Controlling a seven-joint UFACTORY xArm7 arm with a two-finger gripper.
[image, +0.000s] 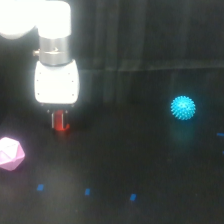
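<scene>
A small red object (60, 121) shows directly below the white hand, at the level of my gripper (60, 127). My fingers come down at its sides and partly cover it. It looks dark and blurred here, so whether the fingers press on it or stand apart from it cannot be made out. It is also unclear whether the object touches the dark table. The arm comes in from the top left.
A pink faceted ball (10, 153) lies at the left edge, below and left of my gripper. Far to the right sits a spiky cyan ball (183, 108). Small blue marks dot the table's front and right edge. Between the balls the dark surface is clear.
</scene>
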